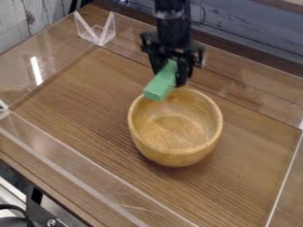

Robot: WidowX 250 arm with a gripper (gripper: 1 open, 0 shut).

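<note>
The black gripper (173,55) hangs over the back rim of a large tan bowl (174,137), shut on a green rectangular block held tilted, its lower end at the bowl's back-left rim. Whether it touches the rim I cannot tell. The bowl sits on the wooden table, and its inside looks empty.
The wooden table (71,115) is clear to the left, right and front of the bowl. A clear plastic piece (97,27) stands at the back left, another at the left edge. Dark space lies beyond the front-left edge.
</note>
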